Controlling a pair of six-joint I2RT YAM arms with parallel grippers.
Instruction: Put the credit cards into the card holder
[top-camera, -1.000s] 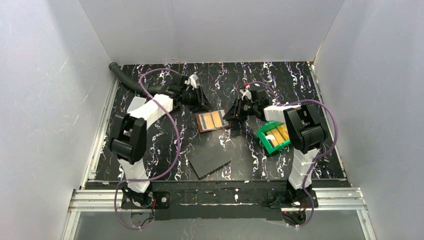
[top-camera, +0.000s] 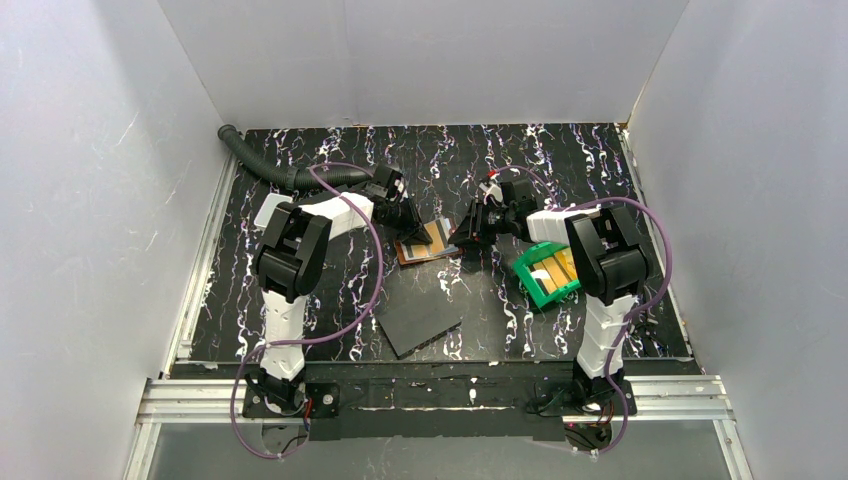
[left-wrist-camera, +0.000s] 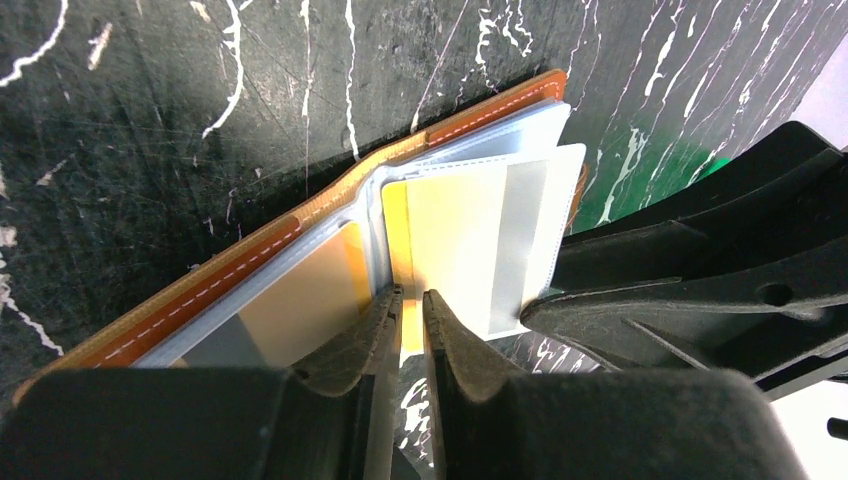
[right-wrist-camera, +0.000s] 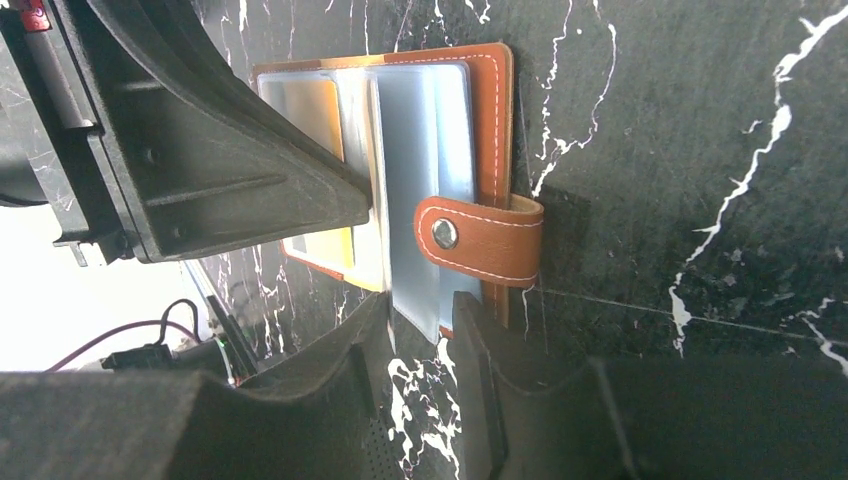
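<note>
The brown card holder (top-camera: 402, 256) lies unfolded on the dark table, its clear sleeves filled with orange-yellow cards. In the left wrist view, a sleeve with a yellow card (left-wrist-camera: 455, 235) stands raised from the pages. My left gripper is nearly closed on the edge of this sleeve. From the holder's other side, my right gripper reaches in with a gap between its fingers. Clear sleeve pages (right-wrist-camera: 415, 170) are at and beyond that gap; no firm grip shows. A brown strap with a snap (right-wrist-camera: 480, 240) lies beside the right fingers.
A green box (top-camera: 537, 288) holding orange cards stands at the right, partly under the right arm. A dark flat panel (top-camera: 415, 322) lies in front of the holder. A black hose (top-camera: 260, 168) runs along the back left. Both grippers are close together.
The left arm has swung right and forward, bringing its gripper down onto the holder, and it has closed at the sleeve. The right arm has hardly moved.
</note>
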